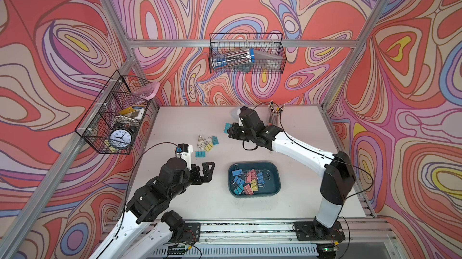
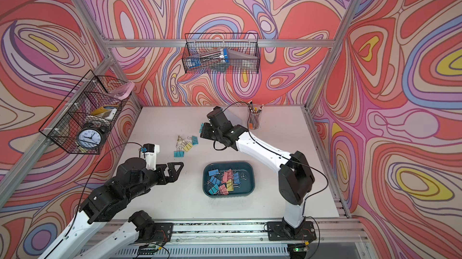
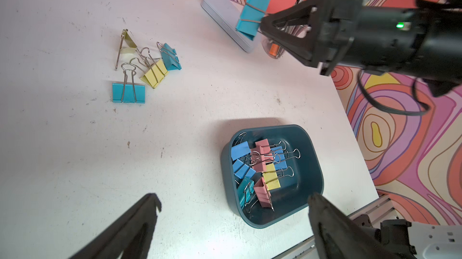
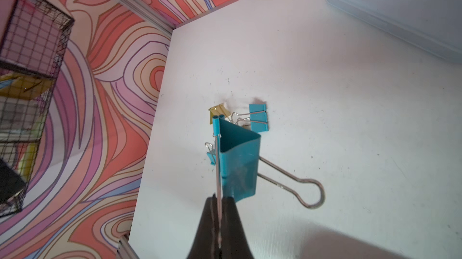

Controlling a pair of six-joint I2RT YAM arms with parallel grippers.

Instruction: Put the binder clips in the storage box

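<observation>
A teal binder clip (image 4: pixel 239 165) hangs clear of the table, and my right gripper is shut on one of its wire handles. In the left wrist view the same raised clip (image 3: pixel 253 15) shows at the right gripper's tip. Several teal and yellow clips lie close together on the table at left, among them a teal clip (image 3: pixel 128 93), a yellow clip (image 3: pixel 155 73) and another teal clip (image 3: pixel 170 57). The dark teal storage box (image 3: pixel 313 162) holds several blue, pink, yellow and teal clips. Left of that box my left gripper stands open and empty.
A pale flat case (image 3: pixel 223 16) lies at the back, with a pen cup (image 1: pixel 274 117) to its right. Wire baskets (image 1: pixel 247 57) hang on the back and left sides. Bare table (image 3: pixel 192 95) separates the loose clips from the box.
</observation>
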